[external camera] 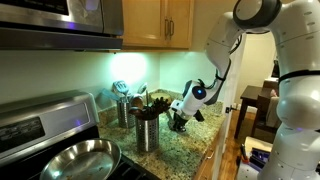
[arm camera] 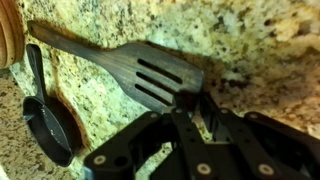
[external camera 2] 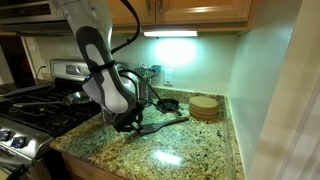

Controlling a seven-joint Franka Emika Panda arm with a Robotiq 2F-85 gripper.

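A dark slotted spatula point(arm camera: 125, 66) lies flat on the speckled counter, its handle towards the upper left of the wrist view. In exterior view 2 the spatula point(external camera 2: 164, 125) extends to the right of my gripper point(external camera 2: 130, 125), which is low over the counter. From the wrist, the dark fingertips of my gripper are close together at the end of the slotted head, overlapping its edge. Whether they grip it cannot be made out in the dark blur there.
A small black pan point(arm camera: 52, 128) lies near the spatula. Round wooden boards point(external camera 2: 204, 104) are stacked towards the back. A metal canister point(external camera: 147, 133) with utensils and a large pan point(external camera: 82, 163) on the stove stand to the side. The counter's front right is clear.
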